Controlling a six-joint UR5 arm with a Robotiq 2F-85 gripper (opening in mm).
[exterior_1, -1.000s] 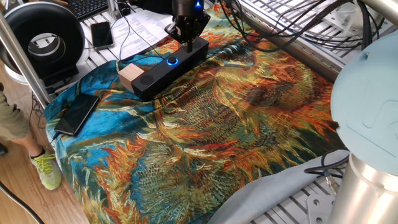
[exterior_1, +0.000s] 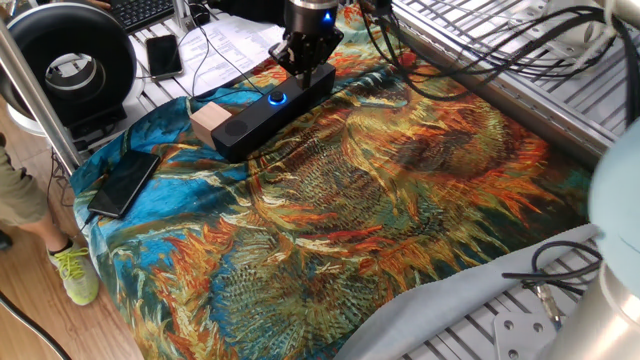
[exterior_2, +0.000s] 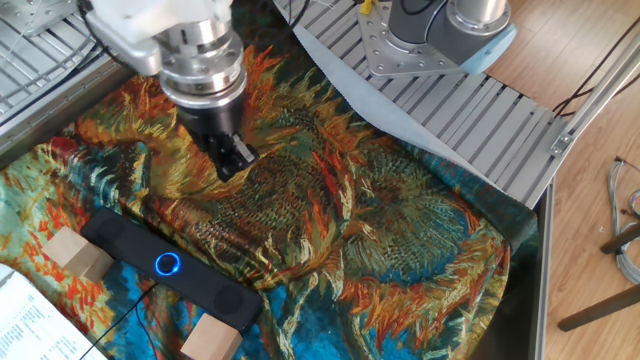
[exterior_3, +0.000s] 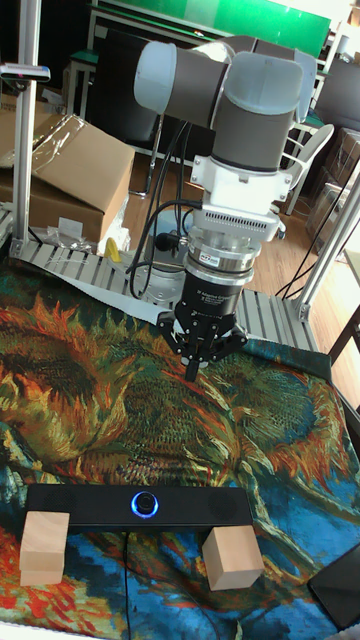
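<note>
A long black speaker bar (exterior_2: 170, 265) with a glowing blue ring lies on the patterned cloth. Against its cloth-edge side stand two wooden blocks, one near each end: one block (exterior_3: 45, 547) at the left and another block (exterior_3: 232, 557) at the right in exterior view 3. Only one block (exterior_1: 210, 124) shows in exterior view 1. My gripper (exterior_3: 192, 369) points down over the cloth, behind the bar and apart from it. Its dark fingers look together, with nothing visible between them. In exterior view 1 the gripper (exterior_1: 305, 80) overlaps the bar's far end in the picture.
A black phone (exterior_1: 124, 184) lies on the cloth's edge, and another phone (exterior_1: 163, 57) rests beside papers (exterior_1: 225, 50). A thin cable runs from the bar. Black cables (exterior_1: 480, 60) hang at the back right. The cloth's middle is bare.
My arm has shifted: its pale blue joint cover has moved right and partly out of exterior view 1, while the gripper has moved slightly right. The bar, block and phones have stayed still.
</note>
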